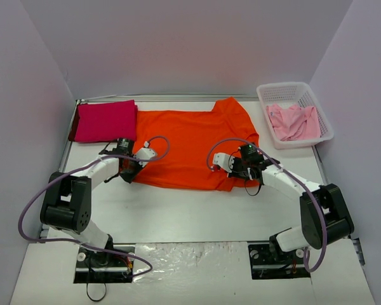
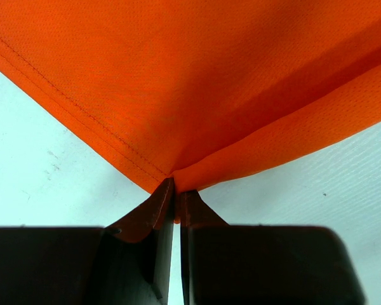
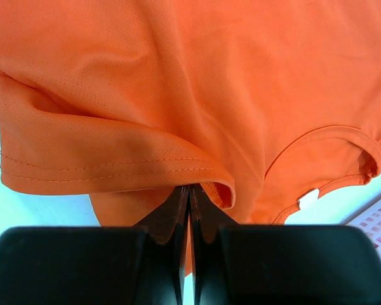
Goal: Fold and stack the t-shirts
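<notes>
An orange t-shirt (image 1: 187, 133) lies spread across the middle of the table, its collar (image 3: 317, 136) on the right. My left gripper is shut on its lower left corner, where the stitched hem ends. My right gripper is shut at the edge of a folded, stitched flap near the shirt's lower right; whether cloth is between its fingertips is hidden by that flap. A magenta folded shirt (image 1: 105, 121) lies at the back left.
A white basket (image 1: 326, 132) at the back right holds pink cloth (image 1: 292, 122). The table's front strip (image 1: 178, 216) is bare. Walls rise at the left, back and right.
</notes>
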